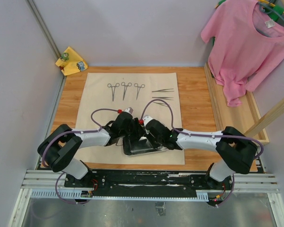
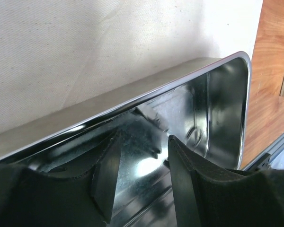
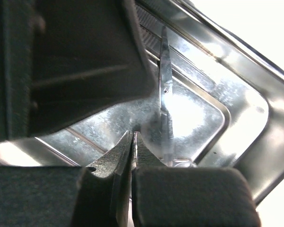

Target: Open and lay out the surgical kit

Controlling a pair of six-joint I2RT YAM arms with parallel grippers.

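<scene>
The metal tray (image 1: 142, 152) lies on the cream cloth, largely covered by both arms in the top view. In the right wrist view, scissors (image 3: 165, 90) rest in the tray. My right gripper is shut with its tips together, nothing between them. The scissors' shank runs just outside its fingers, on the right; their loops are mostly hidden. In the left wrist view, my left gripper stands open over the tray, and the scissors' blurred blade end (image 2: 152, 117) shows just beyond its fingertips, near the tray wall.
Several clamps (image 1: 126, 90) and tweezers (image 1: 162, 90) lie spread on the upper cloth (image 1: 97, 104). The left gripper's dark finger looms close over my right gripper. A yellow cloth (image 1: 72, 61) and a pink shirt (image 1: 248, 42) sit well away.
</scene>
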